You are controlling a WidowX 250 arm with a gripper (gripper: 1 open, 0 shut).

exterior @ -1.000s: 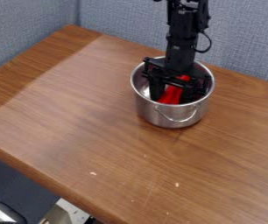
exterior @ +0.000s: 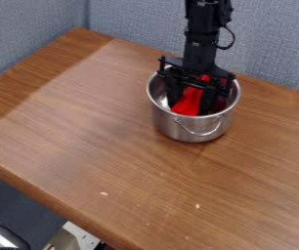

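Observation:
A steel pot stands on the wooden table at the back, right of centre, with a red object inside it. My black gripper reaches down from the top into the pot, over the red object. Its fingers are dark against the pot's inside, so I cannot tell whether they are open or shut on anything.
The wooden table is bare to the left, in front and to the right of the pot. A grey padded wall runs behind it. Part of a dark device shows at the bottom left corner.
My gripper has shifted very slightly within the pot; the pot stands in nearly the same place.

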